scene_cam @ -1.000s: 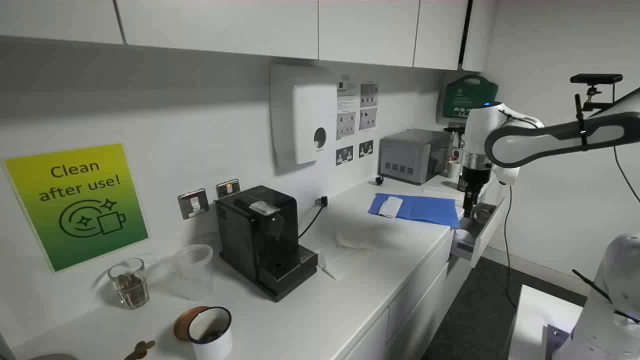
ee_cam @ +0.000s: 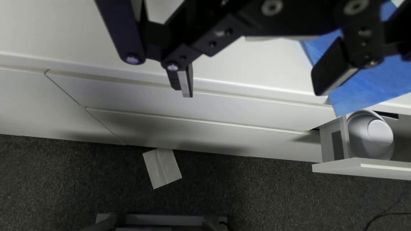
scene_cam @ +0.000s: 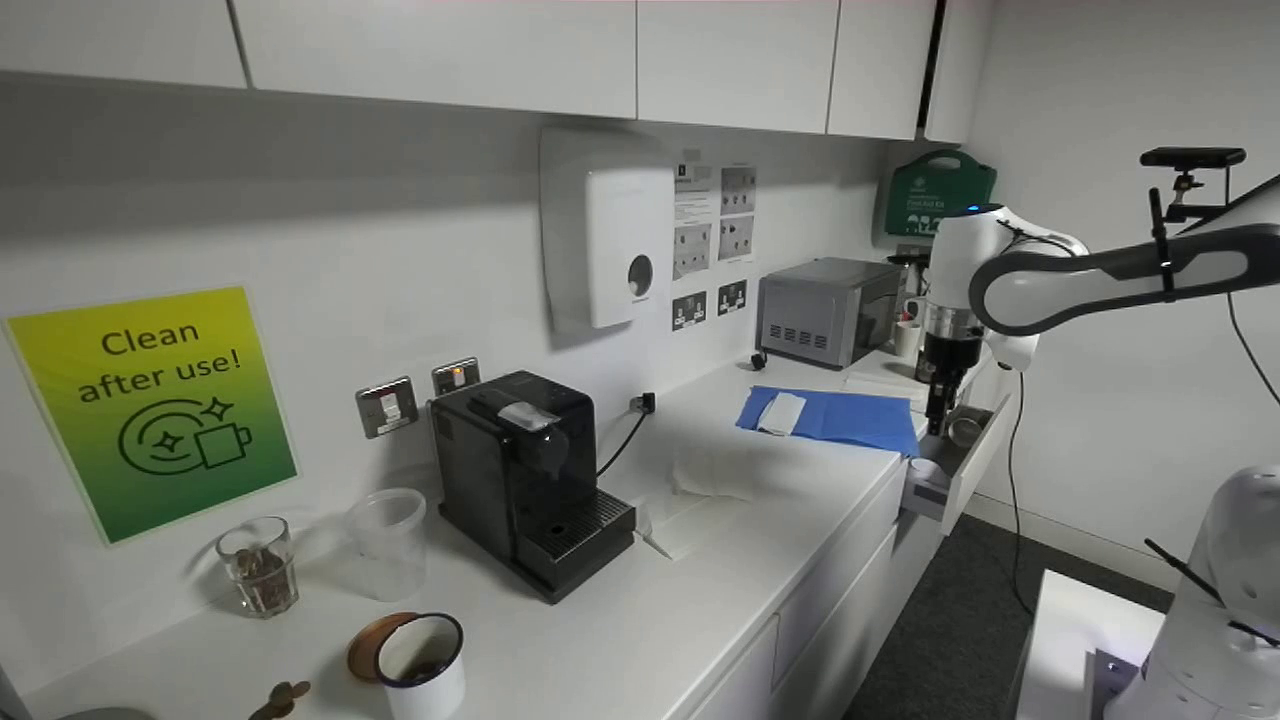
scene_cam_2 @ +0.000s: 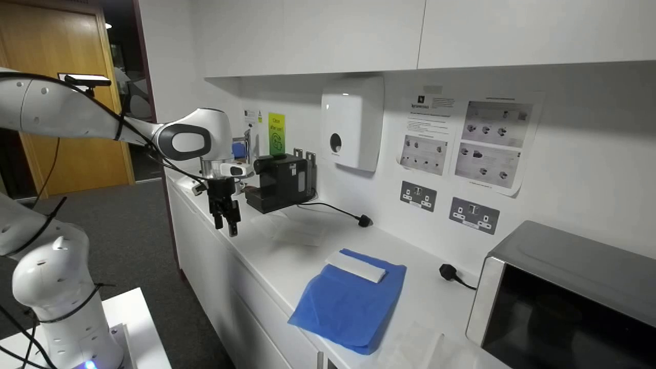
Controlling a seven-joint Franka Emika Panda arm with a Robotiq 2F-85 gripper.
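Observation:
My gripper stands open in the wrist view, its fingers wide apart and nothing between them. Exterior view 2 shows the gripper (scene_cam_2: 225,228) pointing down near the counter's front edge, clear of the surface. A blue cloth (scene_cam_2: 350,301) lies flat on the counter (scene_cam: 768,528), with a folded white paper (scene_cam_2: 355,265) on top. One drawer (scene_cam: 978,462) is pulled out at the far end of the counter. Inside the drawer sits a white bowl (ee_cam: 364,132), seen at right in the wrist view.
A grey microwave (scene_cam: 828,312) and a black coffee machine (scene_cam: 528,480) stand against the wall. Nearer exterior view 1 are an enamel mug (scene_cam: 422,672), a glass (scene_cam: 260,570) and a plastic tub (scene_cam: 387,546). Some paper (ee_cam: 162,168) lies on the floor.

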